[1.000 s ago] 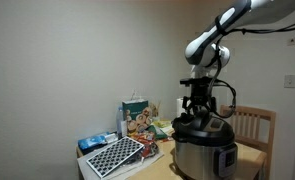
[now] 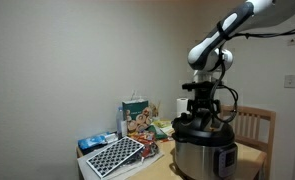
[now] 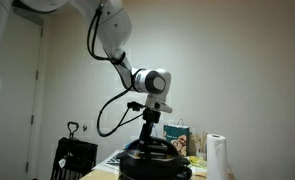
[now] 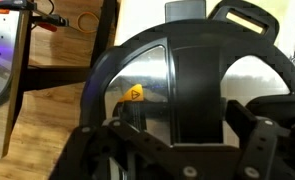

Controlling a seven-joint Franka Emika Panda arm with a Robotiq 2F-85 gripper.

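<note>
A large steel cooker (image 2: 195, 160) with a black lid (image 3: 167, 168) stands on the table. From above, in the wrist view, the lid (image 4: 142, 88) shows shiny panels on both sides of a broad black bar, its handle (image 4: 194, 85). My gripper is open right over the lid, its fingers to either side of the handle near the bottom of that view. From the side, the gripper (image 2: 200, 106) points down close above the lid. Whether the fingers touch the handle cannot be told; dark parts overlap there.
Left of the cooker lie a perforated tray (image 2: 113, 156), a green gift bag (image 2: 135, 108) and several packets and bottles. A paper towel roll (image 3: 217, 156) stands behind. A wooden chair (image 2: 251, 122) is close on the right.
Over the last second the arm has shifted slightly to the right and downward above the lid. The cooker and the things on the table have stayed where they were.
</note>
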